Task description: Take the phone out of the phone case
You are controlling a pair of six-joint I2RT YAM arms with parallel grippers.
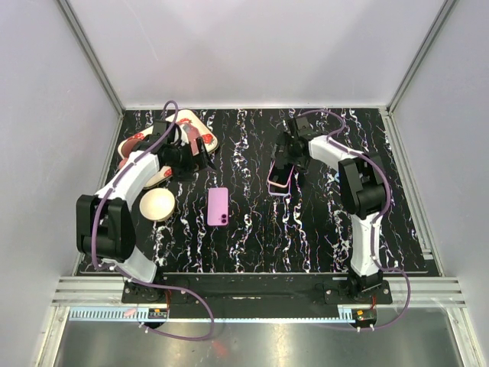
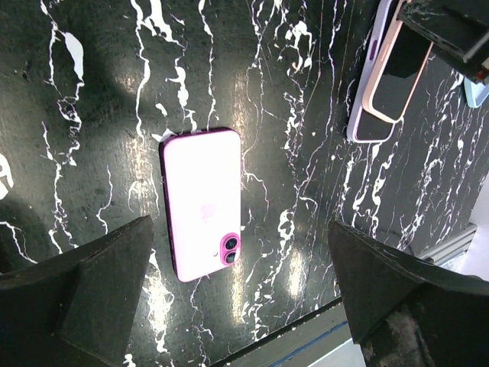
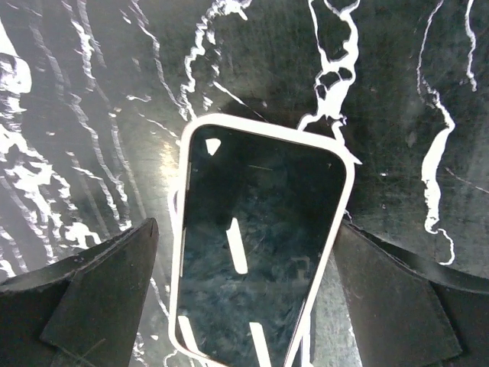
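Observation:
A pink phone (image 2: 202, 199) lies alone on the black marbled mat below my left gripper (image 1: 201, 153), which is open with nothing between its fingers. In the right wrist view a dark phone (image 3: 252, 229) with a pale rim lies between the open fingers of my right gripper. The left wrist view shows a peach-rimmed phone or case (image 2: 373, 95) resting on a lilac case (image 2: 358, 111), partly hidden by the right gripper. I cannot tell whether the right fingers touch it.
A patterned tray (image 1: 200, 122) with items stands at back left, a cream dish (image 1: 157, 204) in front of it. A light blue object (image 2: 476, 93) lies right of the right gripper. The front middle of the mat is clear.

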